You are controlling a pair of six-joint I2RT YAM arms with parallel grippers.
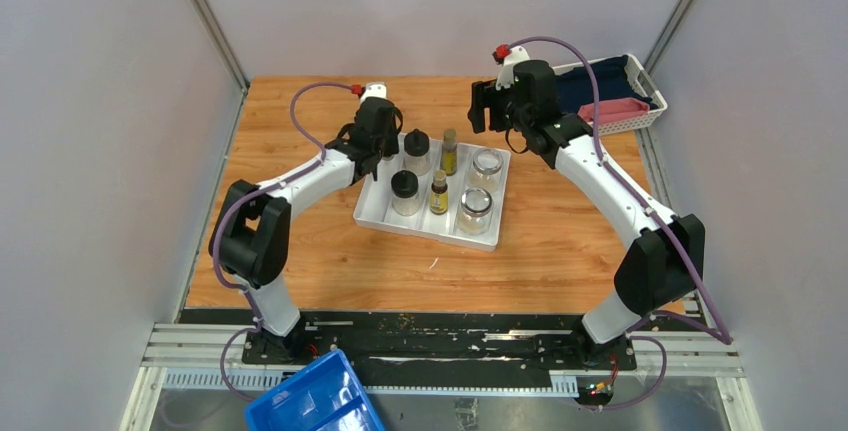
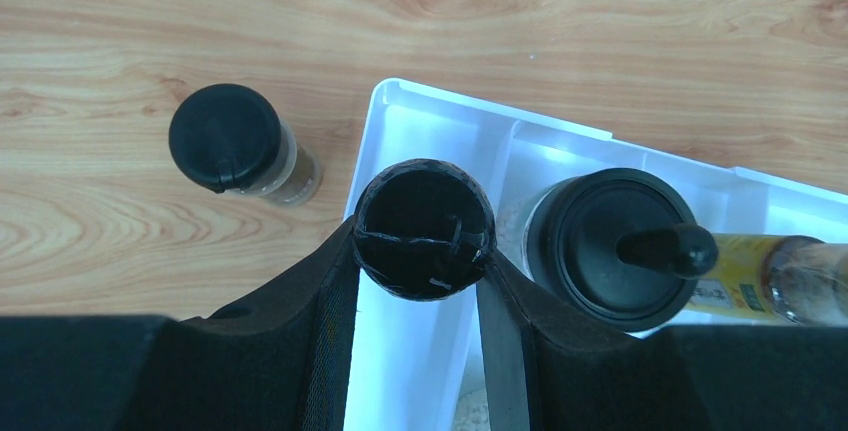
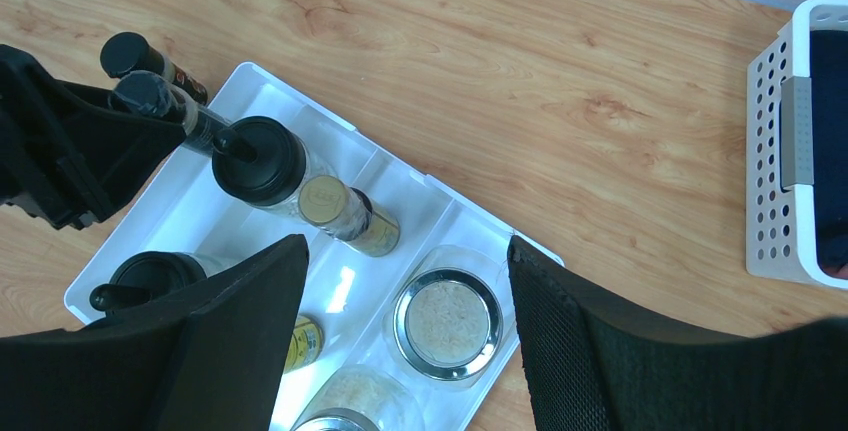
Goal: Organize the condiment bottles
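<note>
A black-capped bottle stands in the left compartment of the white divided tray, with my left gripper's fingers against both sides of its cap; whether they still grip it is unclear. On the table just left of the tray is another black-capped bottle. The tray also bears two black-lidded jars, two slim yellow-label bottles and two metal-lidded jars. Open and empty, my right gripper hovers above the tray's back right part.
A white basket holding dark and pink cloths stands at the back right. Bare wood surrounds the tray in front and to the right. A blue bin sits below the table's front edge.
</note>
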